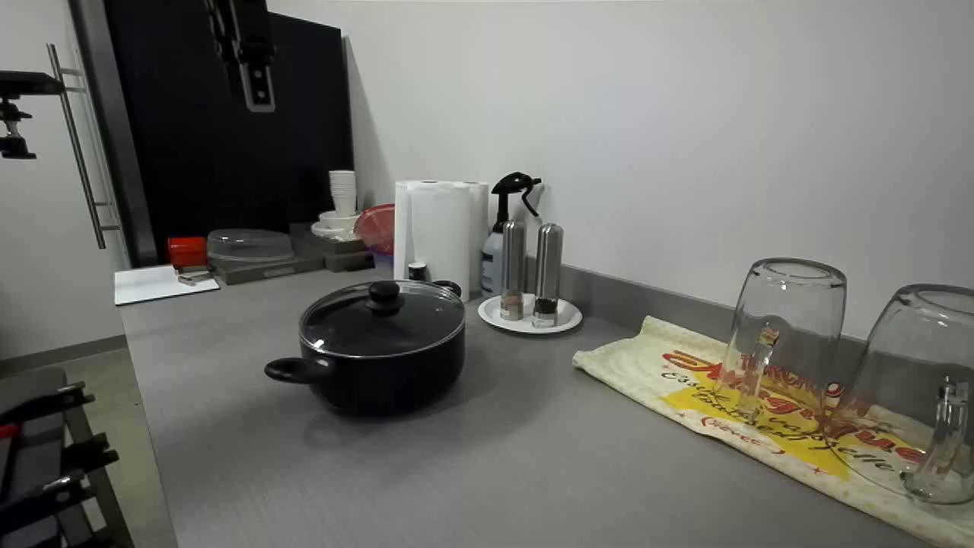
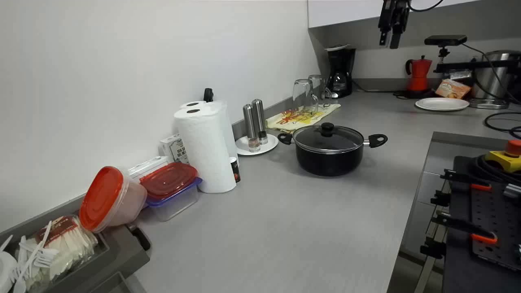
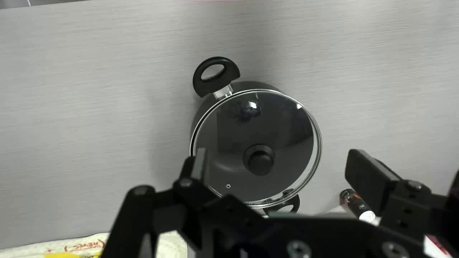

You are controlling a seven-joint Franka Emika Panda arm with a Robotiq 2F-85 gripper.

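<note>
A black two-handled pot [image 1: 388, 370] stands upright on the grey counter. Its glass lid [image 3: 234, 142] rests on top, with a round black knob [image 3: 260, 159] at the middle. High above the counter hangs my gripper [image 2: 390, 43], well clear of the pot. In the wrist view the gripper is open, its fingers wide apart and nothing held between them. Through that gap the lid and knob show far below. The pot's lower handle is partly covered by my gripper's body in that view.
Two steel grinders [image 1: 529, 274] stand on a white plate [image 1: 571, 320] near the wall, beside paper towel rolls [image 1: 440, 233]. Upturned glass mugs [image 1: 790, 320] rest on a printed cloth [image 1: 639, 361]. Plastic tubs [image 2: 171, 200] sit farther along. Counter space in front of the pot is bare.
</note>
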